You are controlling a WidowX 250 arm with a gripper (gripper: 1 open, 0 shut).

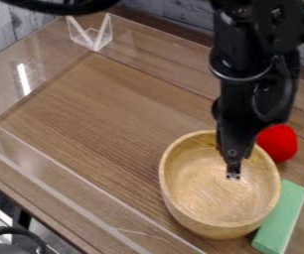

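Observation:
My black gripper (231, 159) hangs over the wooden bowl (195, 203) at the lower right, its fingertips above the back part of the bowl. It looks shut, with nothing visible between the fingers. The bowl's inside looks empty where it can be seen; the area behind the fingertips is hidden.
A red object (278, 142) lies right of the gripper, behind the bowl. A green block (281, 218) is at the bowl's right. A clear plastic item (91, 35) stands at the back left. The left and middle of the wooden table (95, 119) are clear.

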